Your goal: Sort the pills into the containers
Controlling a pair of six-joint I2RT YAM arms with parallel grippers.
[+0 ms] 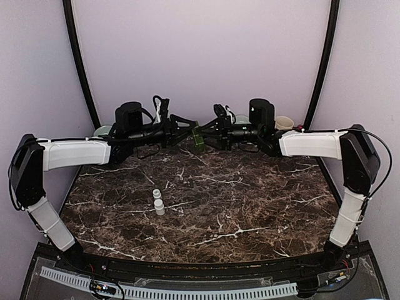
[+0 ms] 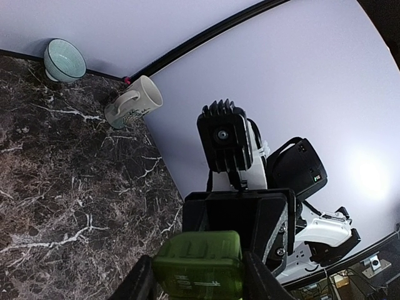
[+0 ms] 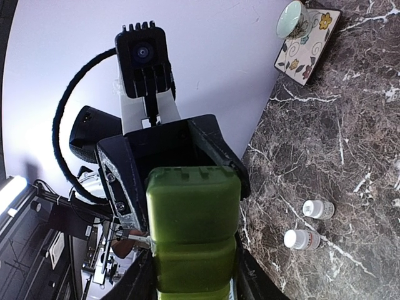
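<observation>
A green box-like container [image 1: 199,137] is held up off the table, with both grippers meeting at it. My left gripper [image 1: 192,127] is shut on it from the left. From the other side, my right gripper [image 1: 202,132] is shut on it too. The green container [image 2: 199,265] sits between the dark left fingers in the left wrist view. In the right wrist view the longer face of the green container [image 3: 194,219] fills the space between the right fingers. Whether it holds pills cannot be seen. Two white bottles [image 1: 159,207] stand on the table at left.
At the back right are a pale green bowl [image 2: 65,60] and a white mug [image 2: 139,100]. Another bowl [image 3: 294,21] stands at the back left by a flower-patterned tile-like object [image 3: 310,47]. The dark marble table [image 1: 250,206] is clear in front and to the right.
</observation>
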